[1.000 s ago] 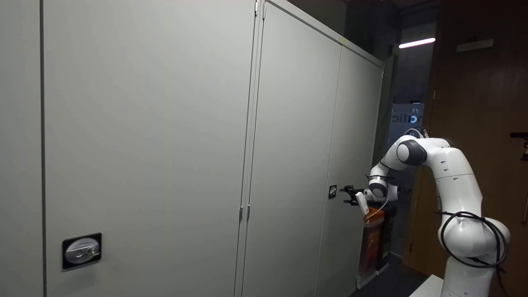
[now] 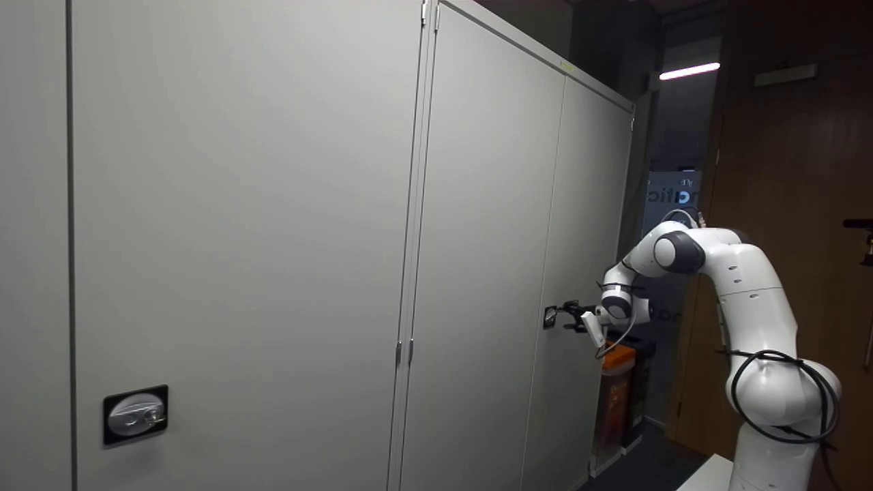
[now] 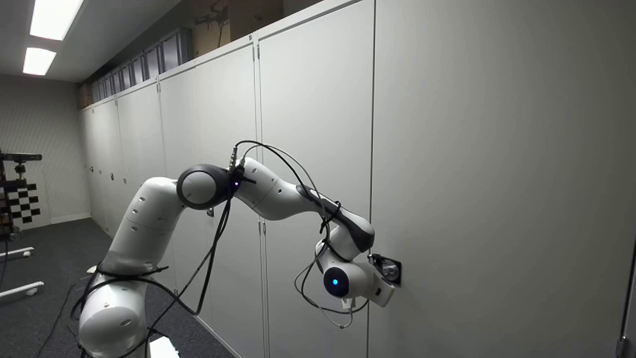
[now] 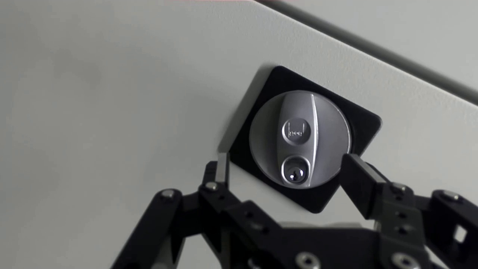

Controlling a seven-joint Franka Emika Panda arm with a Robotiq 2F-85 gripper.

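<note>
In the wrist view a round silver knob (image 4: 331, 130) sits on a black square plate (image 4: 280, 80) set in the cabinet door (image 4: 112, 112). Its raised grip, nearly upright in that view, has a keyhole low on it. My gripper is open, its two fingers (image 4: 362, 181) well apart with the grip's lower end lined up between them. The right finger overlaps the knob's edge, but whether it touches cannot be told. From exterior view 1, the gripper (image 2: 558, 318) is right at the door lock. My wrist partly covers the lock plate (image 3: 391, 270) in exterior view 2.
A door seam (image 4: 367, 53) runs close by the lock. Behind the arm stand bins, one with an orange lid (image 2: 619, 357). Another cabinet lock (image 2: 136, 414) is far to the left. Cables (image 3: 214, 238) hang from the arm.
The arm has moved left toward the cabinet and slightly up. My gripper has closed the gap that showed between it and the door lock.
</note>
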